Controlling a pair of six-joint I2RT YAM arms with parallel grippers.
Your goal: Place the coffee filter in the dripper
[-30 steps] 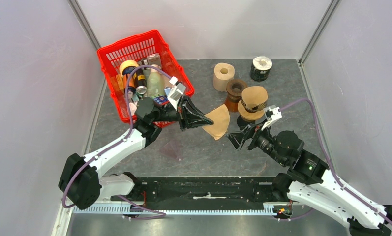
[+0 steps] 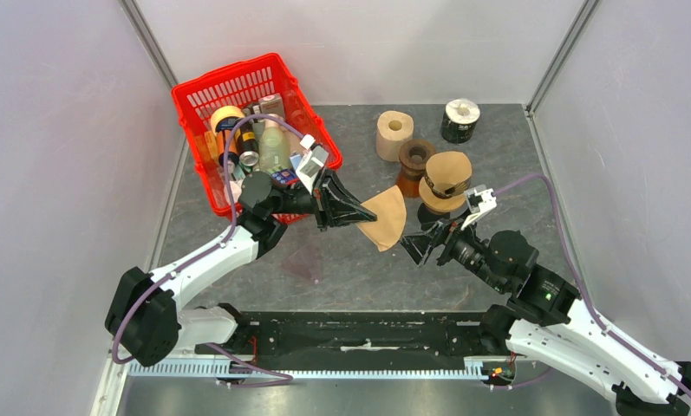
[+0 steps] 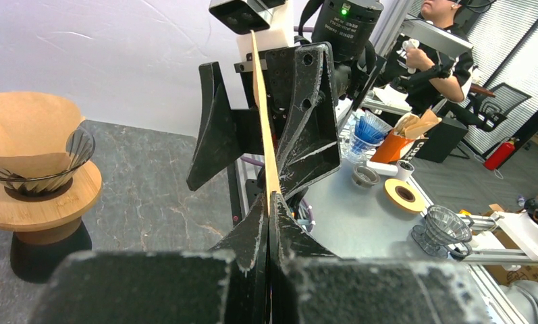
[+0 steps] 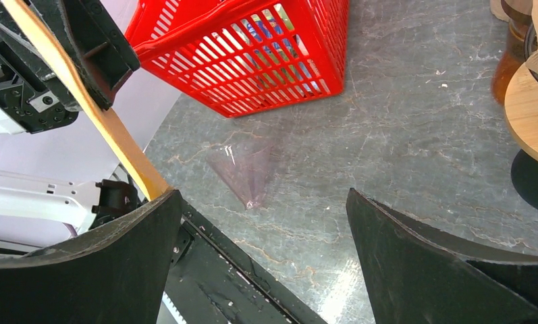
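Note:
A tan paper coffee filter [image 2: 385,218] is pinched at its corner by my left gripper [image 2: 373,217], whose fingers are shut on it. Seen edge-on in the left wrist view, the filter [image 3: 264,115] stands up from the closed fingertips. My right gripper [image 2: 415,247] is open just right of the filter; in the right wrist view the filter [image 4: 94,108] shows at upper left, by one finger [image 4: 124,263]. The glass dripper [image 3: 81,152] sits on a round wooden stand [image 3: 77,202], with tan paper [image 3: 30,128] lying in and above it.
A red basket [image 2: 229,82] full of goods stands at back left. A paper roll [image 2: 394,132], a brown wooden-topped vessel [image 2: 415,160] and a dark can [image 2: 459,121] stand near the dripper. A clear plastic piece [image 4: 249,169] lies on the grey tabletop, otherwise bare in front.
The left arm and the filter have shifted very slightly, the filter's lower tip now a little lower. The right arm appears still.

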